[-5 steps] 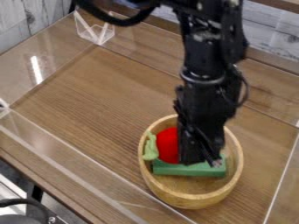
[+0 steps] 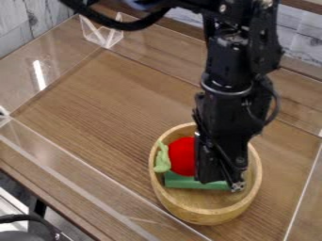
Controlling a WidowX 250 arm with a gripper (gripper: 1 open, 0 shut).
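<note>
A round wooden bowl point(image 2: 201, 208) sits at the bottom right of the camera view, holding a red round object point(image 2: 180, 155), a green block point(image 2: 195, 184) and a pale green piece point(image 2: 163, 160). My black gripper hangs over the bowl, its lower end reaching in beside the red object and partly covering it. Its fingertips are dark against the body, so whether they are open or shut cannot be told.
The wooden table point(image 2: 88, 113) is mostly clear on the left. A clear plastic item point(image 2: 104, 28) stands near the back left edge. Dark cables lie at the bottom left corner.
Over the last second the arm has come lower and slightly toward the front, into the bowl. The bowl's contents look almost unchanged.
</note>
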